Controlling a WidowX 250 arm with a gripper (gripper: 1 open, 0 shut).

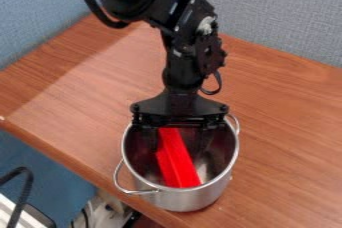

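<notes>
A silver pot (206, 194) with side handles stands at the front edge of the wooden table. Inside it a red bar (179, 162) leans at a slant. The black gripper (179, 137) reaches down into the pot's mouth around the bar's upper end; its fingertips are partly hidden, and whether it grips the bar is unclear.
The wooden table (287, 122) is clear to the right and at the back left, with grey-blue panels (285, 17) behind it. Beyond the table's left edge, at lower left, lie a blue surface and some dark cables.
</notes>
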